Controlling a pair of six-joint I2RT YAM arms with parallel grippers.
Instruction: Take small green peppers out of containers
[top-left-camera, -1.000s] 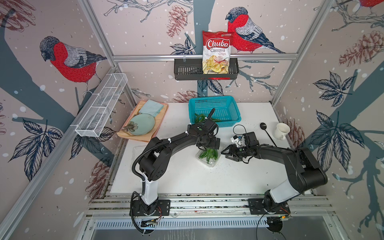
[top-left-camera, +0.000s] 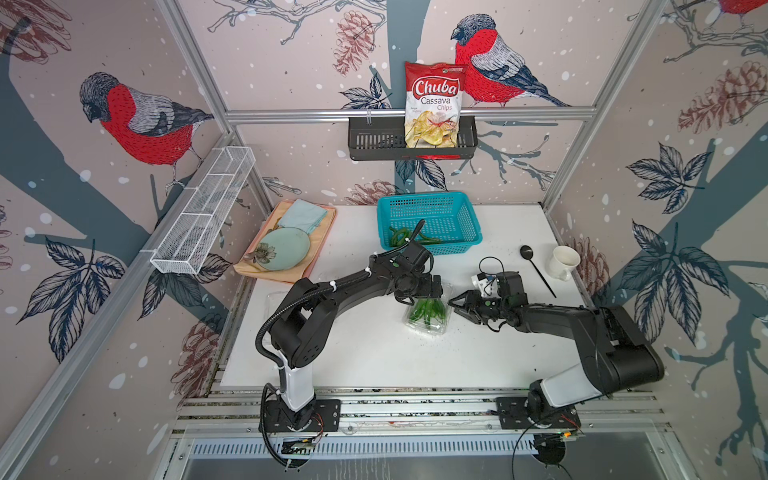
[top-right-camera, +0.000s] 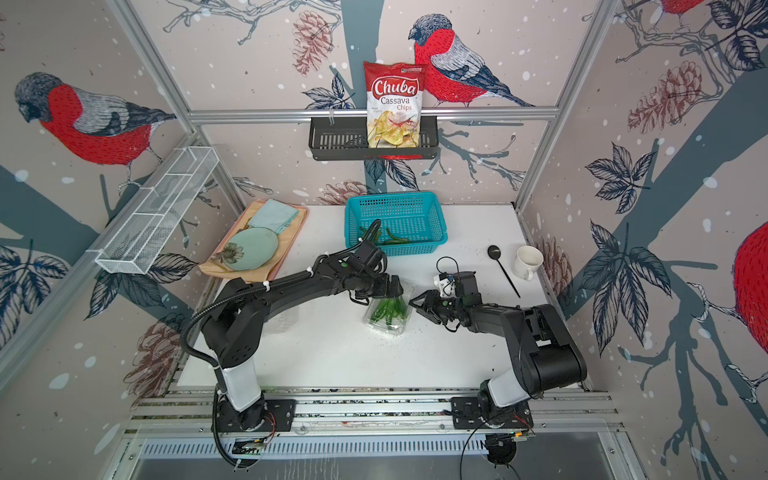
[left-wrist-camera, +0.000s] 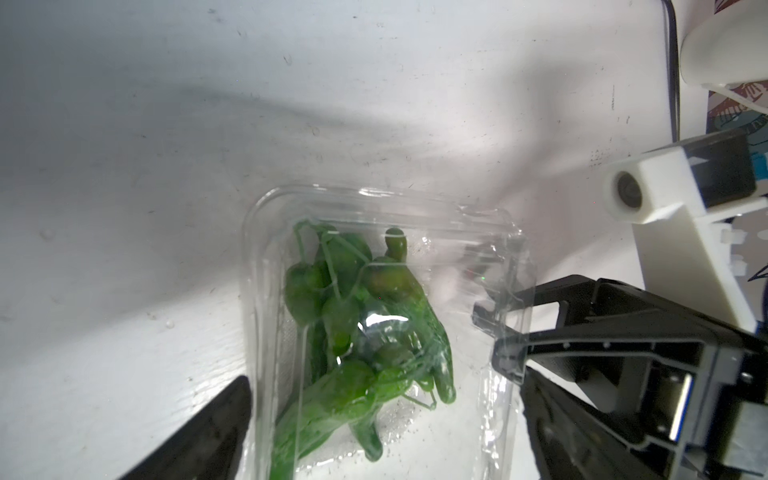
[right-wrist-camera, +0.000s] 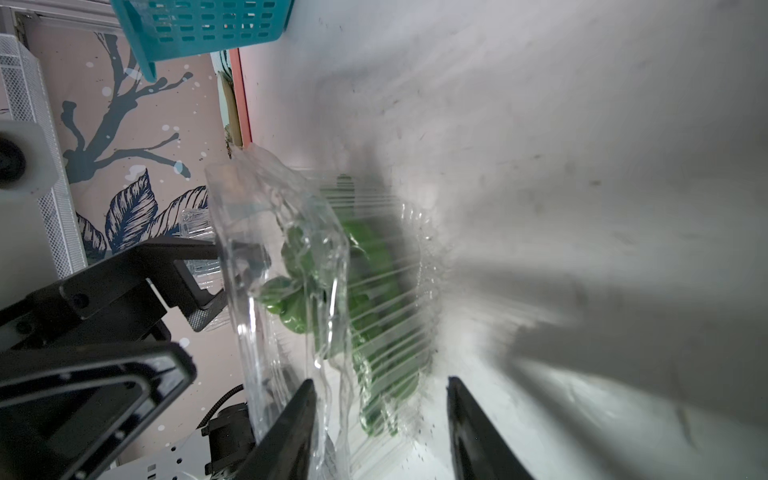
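A clear plastic container (top-left-camera: 425, 318) of small green peppers (left-wrist-camera: 344, 320) sits on the white table between my grippers. My left gripper is open over it, fingers out on either side of the peppers as seen from its wrist. My right gripper is at the container's right side, fingers apart, with the clear rim close to or between them; contact is hard to tell. More green peppers lie in the teal basket (top-left-camera: 468, 228) at the back.
A wooden board (top-left-camera: 312, 216) with plate and cloth is at the back left. A black spoon (top-left-camera: 526, 253) and white mug (top-left-camera: 563, 260) stand at the right. The front of the table is clear.
The container has shifted slightly right and turned. My right gripper has moved a little right, and my left gripper has moved slightly.
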